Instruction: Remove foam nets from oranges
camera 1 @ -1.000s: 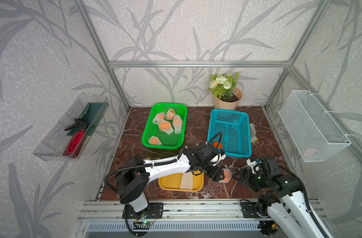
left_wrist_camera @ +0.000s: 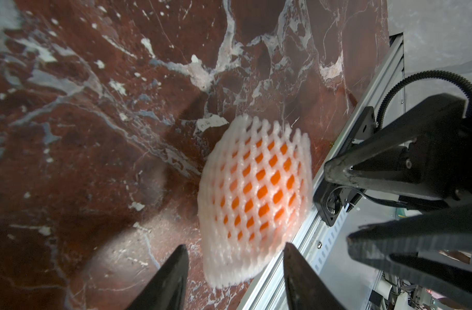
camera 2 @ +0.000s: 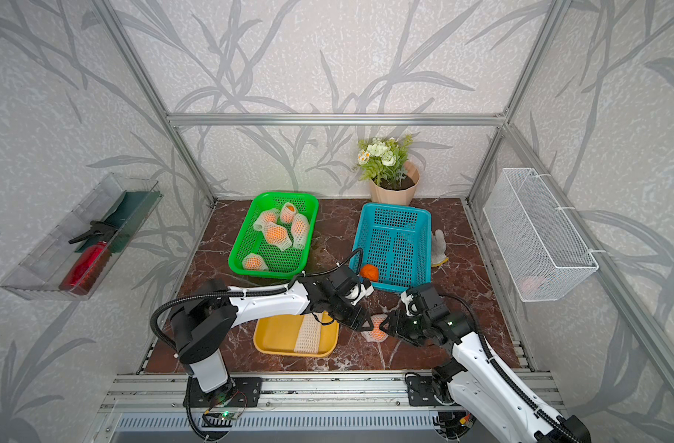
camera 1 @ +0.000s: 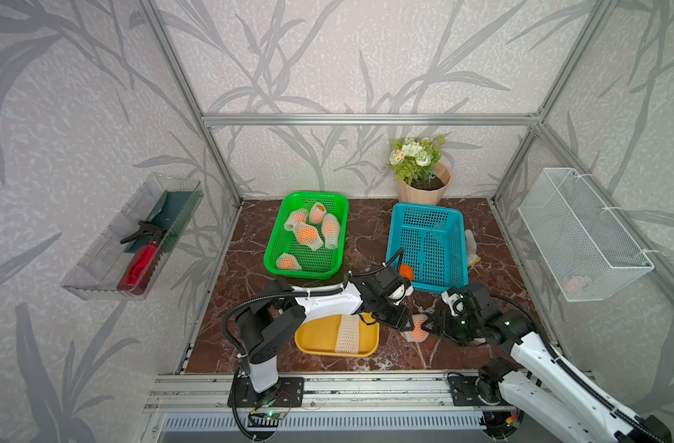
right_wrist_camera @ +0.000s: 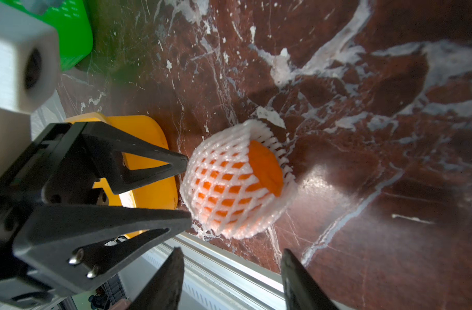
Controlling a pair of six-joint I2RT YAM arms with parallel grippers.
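Observation:
On the tabletop between my two grippers lies an orange in a white foam net (right_wrist_camera: 220, 180). In the right wrist view, bare skin of the orange (right_wrist_camera: 266, 168) shows at the net's open end. My left gripper is open at the near end of the net; in the right wrist view its fingertips seem to touch or nearly touch the net's left side. My right gripper also stands open, on the orange's other side, its fingers apart and the net just beyond them. Several netted oranges (camera 1: 306, 234) lie in the green basket (camera 1: 269, 254).
Beneath the left arm is a yellow tray (camera 1: 307, 347) holding an empty foam net (camera 1: 347, 336). The blue basket (camera 1: 461, 243) behind the grippers contains a bare orange (camera 1: 405, 271). A glove (camera 1: 470, 246) lies beside it; a flower pot (camera 1: 424, 193) stands at the back.
My right gripper has moved left, in toward the netted orange. My left gripper drew back slightly. The netted orange has shifted slightly left.

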